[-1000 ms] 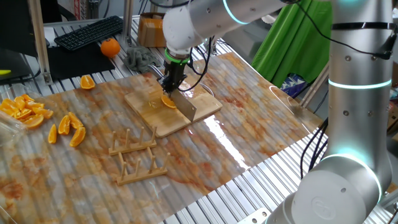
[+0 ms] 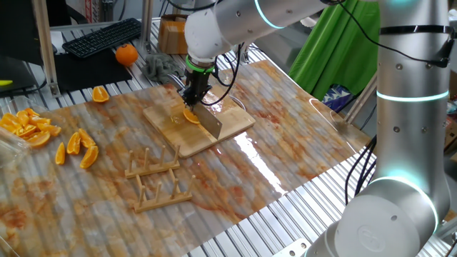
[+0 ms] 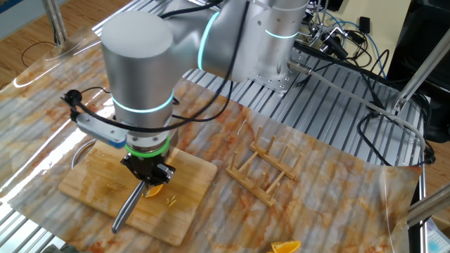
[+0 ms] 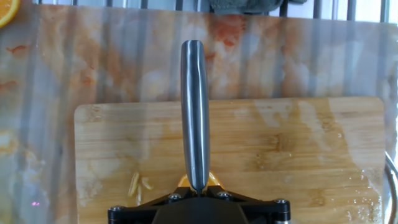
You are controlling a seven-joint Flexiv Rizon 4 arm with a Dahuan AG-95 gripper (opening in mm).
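Note:
My gripper (image 2: 193, 98) is shut on a knife whose broad metal blade (image 2: 209, 122) stands on edge over the wooden cutting board (image 2: 225, 132). The knife's steel handle (image 4: 195, 112) points away from the fingers in the wrist view. Close against the blade lies an orange piece (image 2: 190, 116) on the board. Only a sliver of that piece shows past the handle in the wrist view, and I cannot tell how deep the blade sits in it. Small pale scraps (image 4: 138, 185) lie on the board beside it.
A wooden peg rack (image 2: 158, 178) stands in front of the board. Cut orange wedges (image 2: 74, 144) and a heap of orange pieces (image 2: 28, 127) lie to the left. A whole orange (image 2: 126, 55) sits at the back. The mat's front right is clear.
My gripper and the knife have shifted slightly to the left in exterior view 1, and the orange piece by the blade seems to have shifted a little as well. The rest stays put.

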